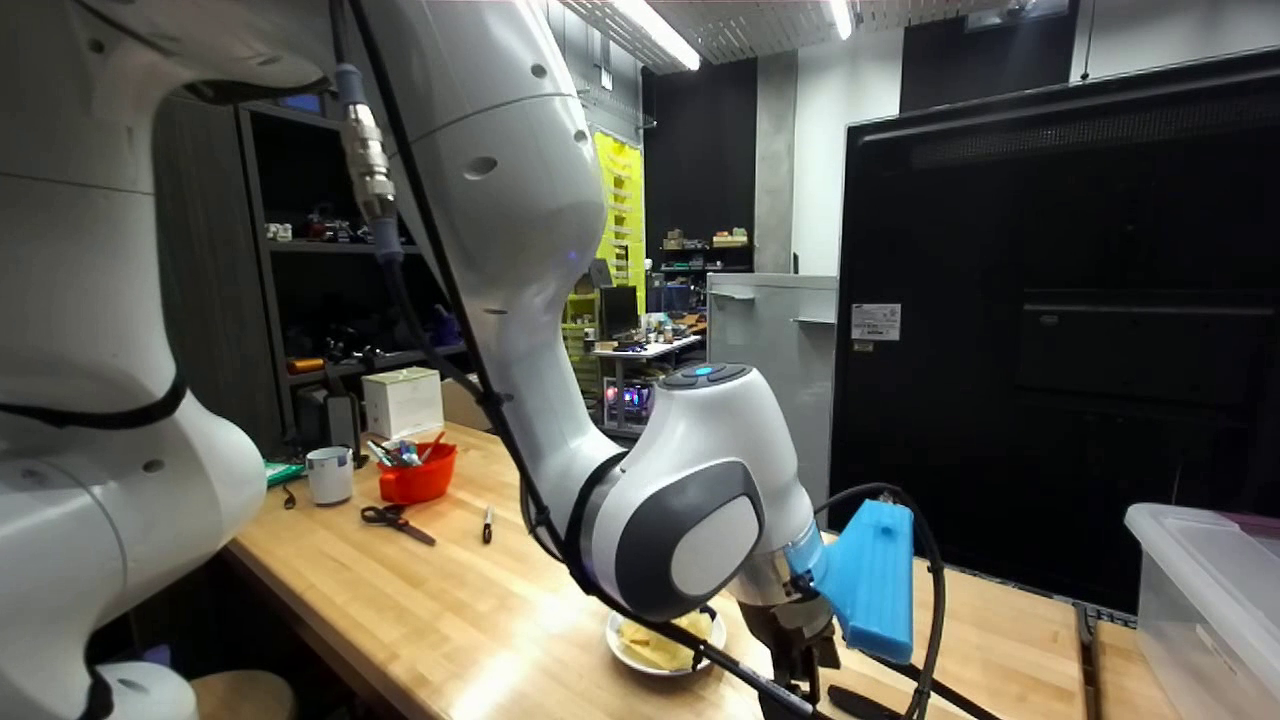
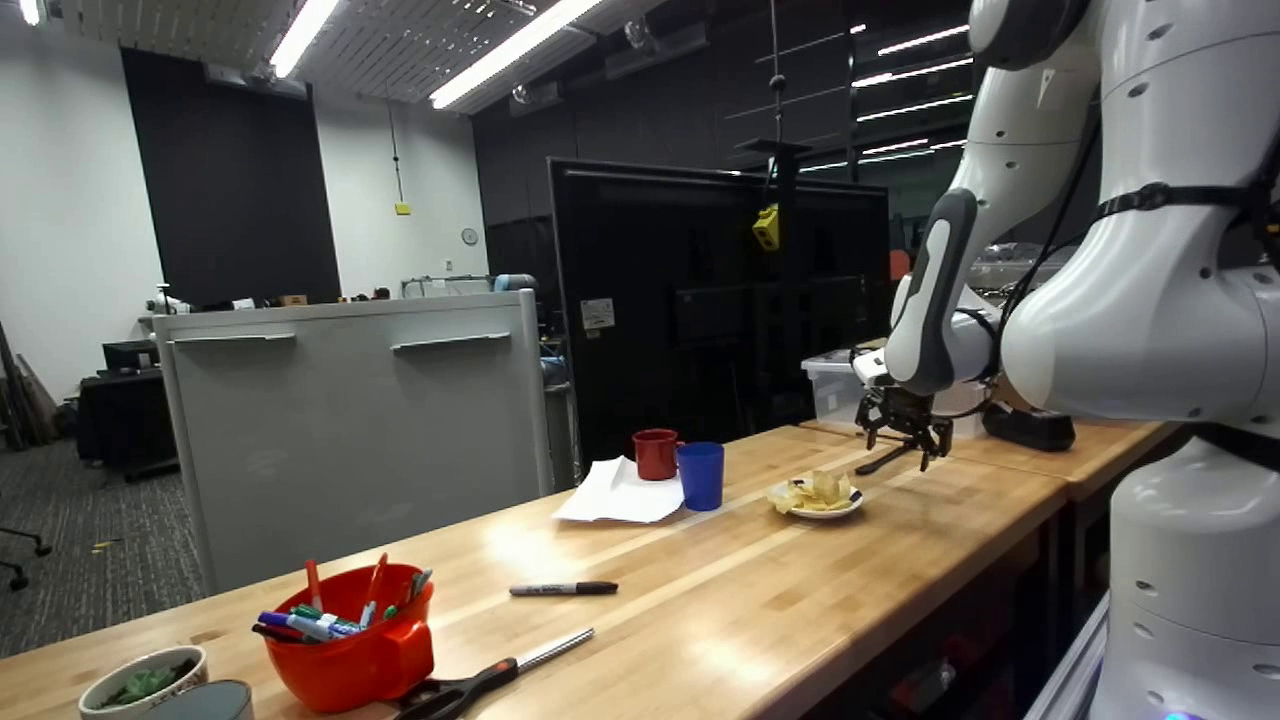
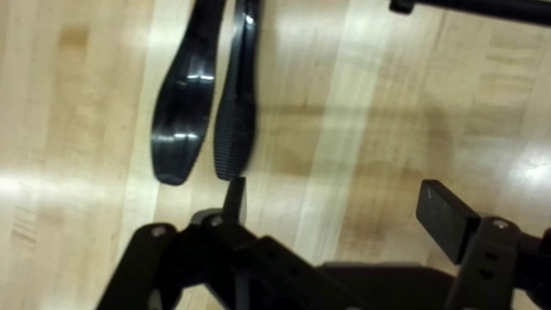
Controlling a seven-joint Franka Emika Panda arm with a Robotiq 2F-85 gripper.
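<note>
My gripper is open above the wooden table, its two fingers wide apart with only bare tabletop showing between them. Two long black pieces lie close together in the wrist view: a smooth one [image 3: 186, 108] and a ridged one [image 3: 236, 119]; whether they join is out of frame. The left fingertip [image 3: 236, 199] appears just below the ridged end, but contact cannot be told. In exterior view 2 the gripper [image 2: 897, 446] points down, near a black utensil [image 2: 885, 458]. A white plate of yellow chips [image 2: 819, 492] sits nearby.
A red mug [image 2: 656, 454] and white paper [image 2: 620, 492] stand by a blue cup [image 2: 701, 475]. Farther along are a black marker [image 2: 564, 589], scissors [image 2: 492, 678] and a red pen holder [image 2: 366, 660]. A clear bin [image 1: 1200, 600] flanks the arm. Mid-table is mostly bare.
</note>
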